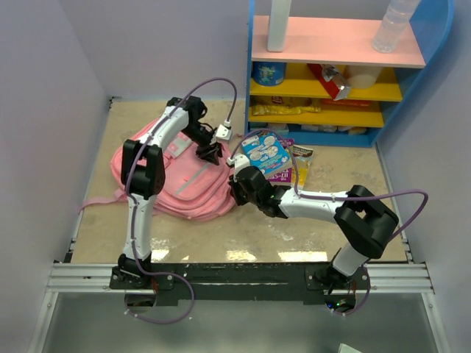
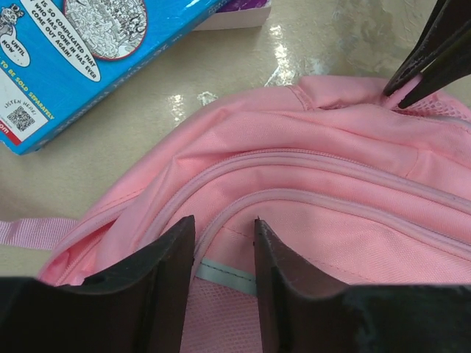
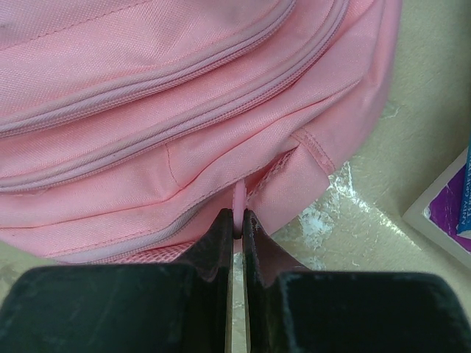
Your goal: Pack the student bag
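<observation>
The pink bag (image 1: pixel 195 187) lies flat on the floor left of centre, its curved zip seams showing in both wrist views. My left gripper is over the bag's top part, its fingers apart, with pink fabric and a pale green strip (image 2: pixel 224 275) showing behind the gap. At the bag's right edge, my right gripper is shut on a thin pink tab (image 3: pixel 239 200) beside the zip seam. Close by to the right lie a blue book box (image 1: pixel 266 153) and a purple box (image 1: pixel 282 176).
A yellow packet (image 1: pixel 302 168) lies beside the boxes. Behind stands a blue-sided shelf (image 1: pixel 324 71) with a bottle (image 1: pixel 395 26) on top and packets inside. Floor is bare in front of the bag and at right.
</observation>
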